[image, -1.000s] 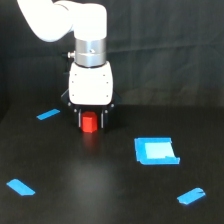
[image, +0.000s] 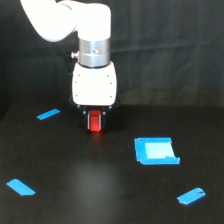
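A small red block (image: 95, 121) is near the back of the dark table. From above, my white gripper (image: 95, 119) points straight down over it. One finger lies close along each side of the block, and the gripper appears shut on it. The fingers cover the block's sides. Whether the block's bottom touches the table cannot be made out. Toward the right lies a white square (image: 158, 151) bordered by blue tape (image: 142, 142).
Blue tape strips lie on the table (image: 100, 185) at the back left (image: 48, 114), front left (image: 20, 187) and front right (image: 191, 196). The middle and front are otherwise clear.
My gripper has shifted slightly to the right and its fingers have drawn closer together around the red block. The block looks narrower and a little further right.
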